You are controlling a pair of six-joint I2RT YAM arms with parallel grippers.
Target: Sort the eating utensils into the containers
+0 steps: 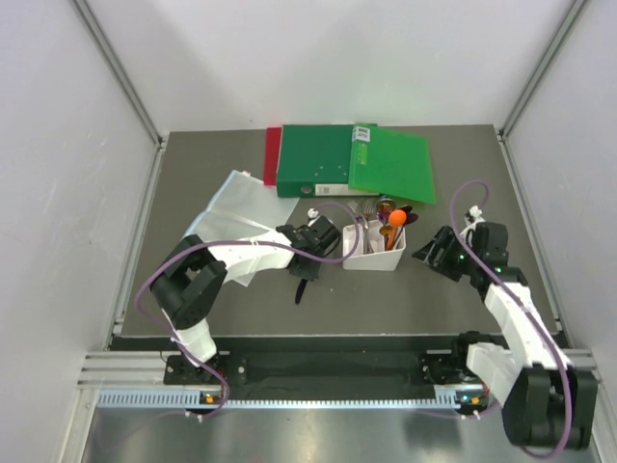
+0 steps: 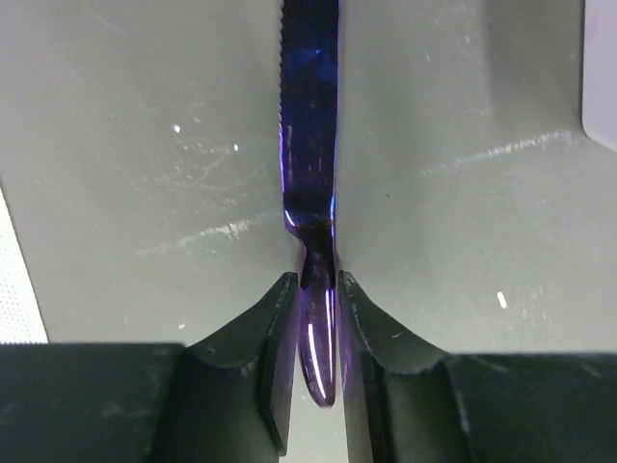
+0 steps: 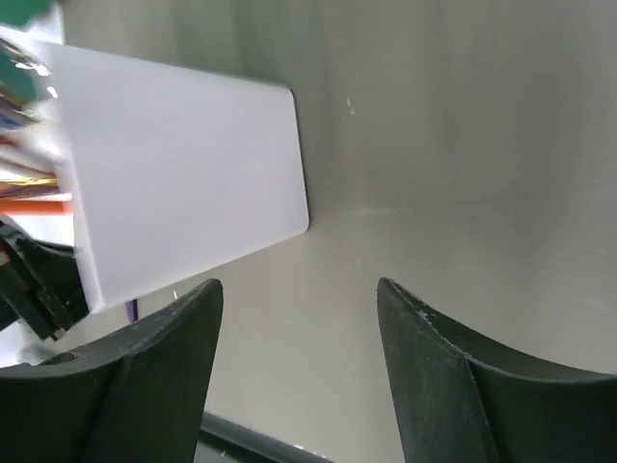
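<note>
A dark, purple-sheened knife (image 1: 301, 291) lies on the grey table left of the white container. In the left wrist view, the handle of this knife (image 2: 318, 338) runs between the fingers of my left gripper, which stand close along both sides; whether they press on it is unclear. Several utensils, among them forks and an orange-handled piece (image 1: 396, 219), stand upright in the white container (image 1: 374, 261). To the right of that container, my right gripper is open and empty, with the container's side wall (image 3: 183, 164) ahead on its left.
Behind the container lie a green binder (image 1: 313, 154) and a bright green folder (image 1: 393, 162). A translucent sheet (image 1: 236, 207) rests at the left under my left arm. The table's front middle and far right are bare.
</note>
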